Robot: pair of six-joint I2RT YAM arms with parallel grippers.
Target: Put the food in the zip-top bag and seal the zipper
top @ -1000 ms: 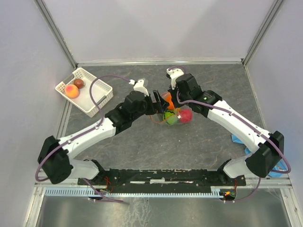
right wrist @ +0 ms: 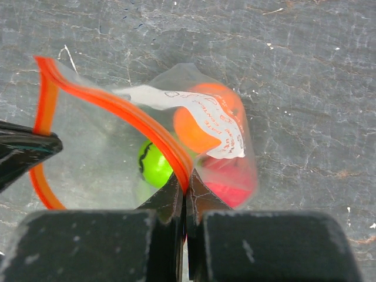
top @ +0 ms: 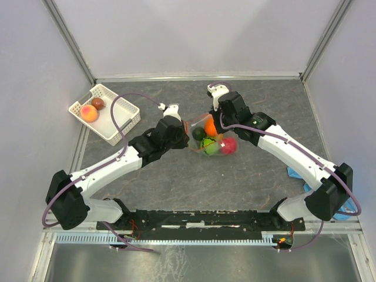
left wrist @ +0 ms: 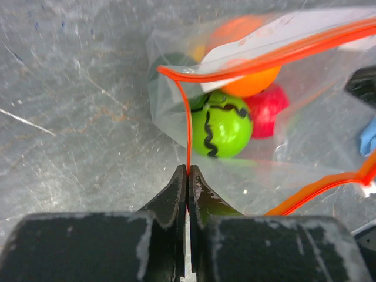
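The clear zip top bag (top: 198, 124) has an orange zipper rim (right wrist: 117, 104), and its mouth gapes. Inside lie a green striped ball-like item (left wrist: 222, 124), a red one (left wrist: 267, 110), an orange one (right wrist: 197, 129) and a dark green one (top: 199, 133). My left gripper is shut on the bag's rim on the left side, the thin orange edge running between its fingertips. Across the mouth, my right gripper is shut on the orange zipper rim, which enters between its fingers.
A white basket (top: 130, 120) at the back left holds a peach (top: 89, 113) and a brown fruit (top: 97, 103). Blue bags (top: 346, 205) lie at the right edge. Grey table around the bag is clear.
The left gripper, open in the earlier top view, has drawn back left from over the bag and is now shut at its left rim. The right arm stays in place.
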